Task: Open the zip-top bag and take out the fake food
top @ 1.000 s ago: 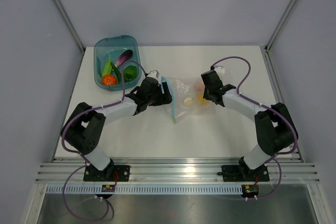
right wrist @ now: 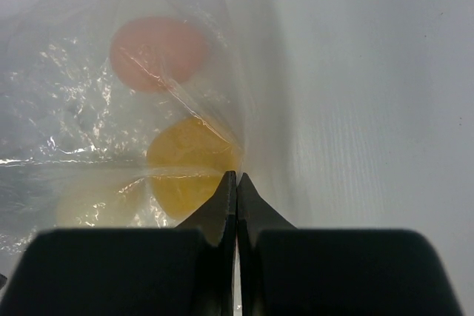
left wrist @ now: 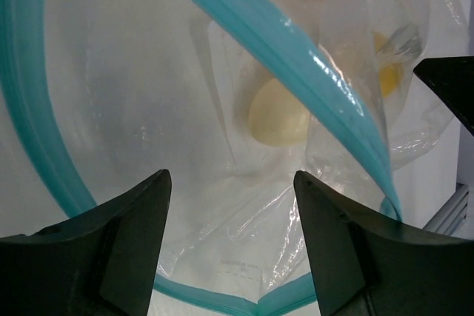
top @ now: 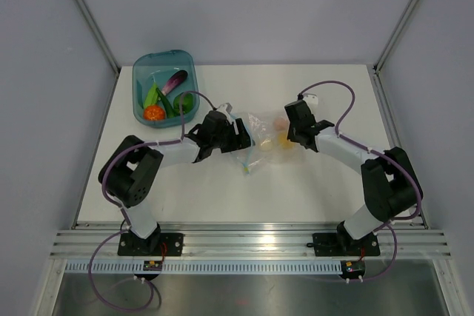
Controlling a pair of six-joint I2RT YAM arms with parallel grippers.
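A clear zip top bag (top: pixel 257 155) lies flat mid-table, its teal zipper edges (left wrist: pixel 296 49) parted in the left wrist view. My left gripper is at that mouth, fingers part open, with no food between its fingers. Through the film show a pale yellow round food (left wrist: pixel 278 115), a pink-orange round piece (right wrist: pixel 158 53) and a deep yellow one (right wrist: pixel 189 164). At the bag's closed end, my right gripper is shut on the film, with creases running to its fingertips. In the top view the left gripper (top: pixel 243 134) covers part of the zipper.
A teal bin (top: pixel 138 90) holding an eggplant (top: pixel 175 81), an orange tomato-like piece (top: pixel 154 112) and green vegetables stands at the back left. The table's front and back right are clear.
My left gripper has moved a little to the right, over the bag's zipper end. The right arm and the bin have not moved.
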